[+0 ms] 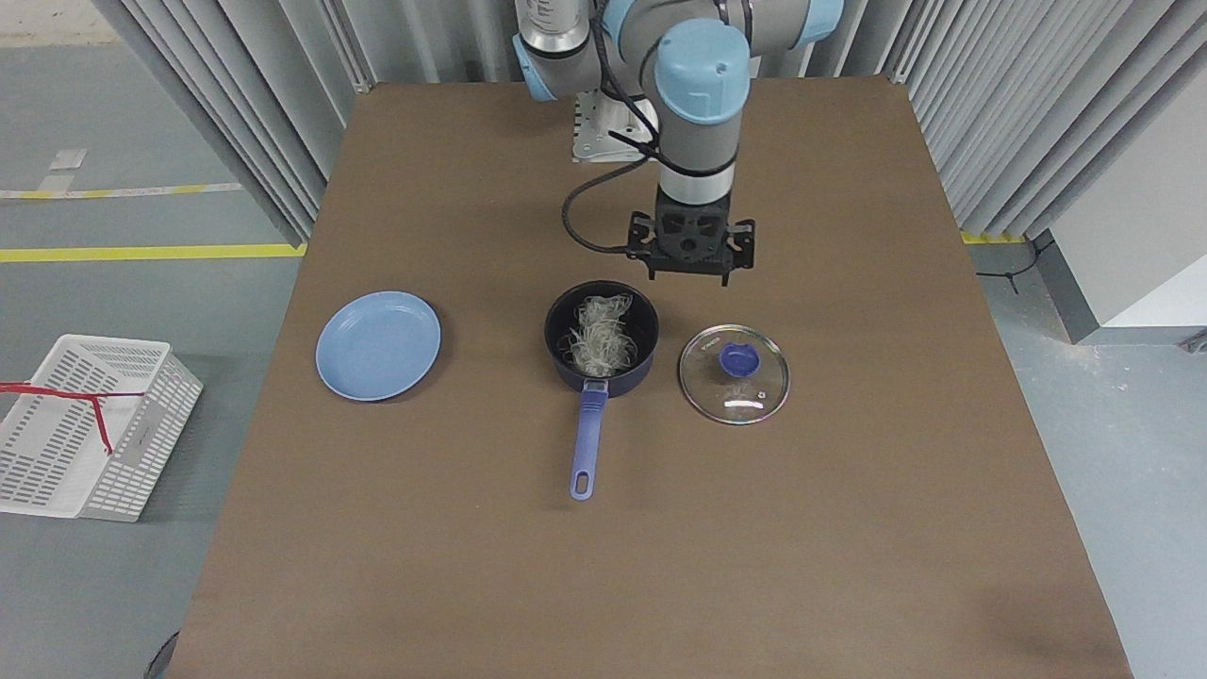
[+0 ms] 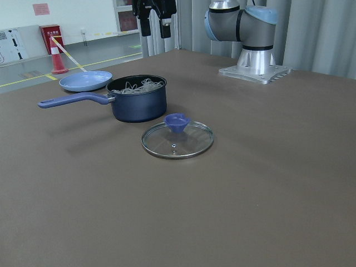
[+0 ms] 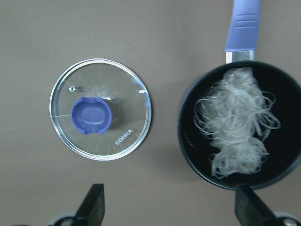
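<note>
My gripper (image 1: 687, 272) hangs open above the table, behind the dark blue saucepan (image 2: 139, 108), with nothing between its fingers. The pan holds pale noodles (image 3: 237, 117), and its blue handle (image 1: 586, 441) points to the table's front. A glass lid (image 1: 733, 402) with a blue knob (image 3: 91, 115) lies flat to the right of the pan in the front view. In the wrist view both lid and pan lie beyond the open fingers.
A blue plate (image 1: 378, 345) lies left of the pan. The robot's base plate (image 2: 256, 73) is at the back of the table. The front and right of the table are clear. A white basket (image 1: 158, 441) stands on the floor at left.
</note>
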